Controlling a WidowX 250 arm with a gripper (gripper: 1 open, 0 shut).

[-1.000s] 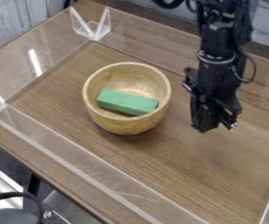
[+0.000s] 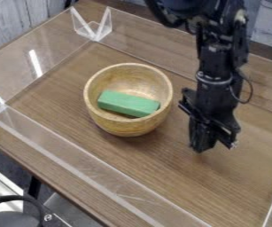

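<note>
My black gripper hangs low over the wooden table, just right of a round wooden bowl. Its fingers point down and appear shut, with nothing visible between them. In the bowl lies a green block, tilted slightly along its length.
A clear plastic V-shaped holder stands at the upper left. Part of another black device sits at the bottom left corner. The front and right of the table are clear.
My gripper has come slightly forward and down toward the front of the table. The bowl and green block have not visibly moved.
</note>
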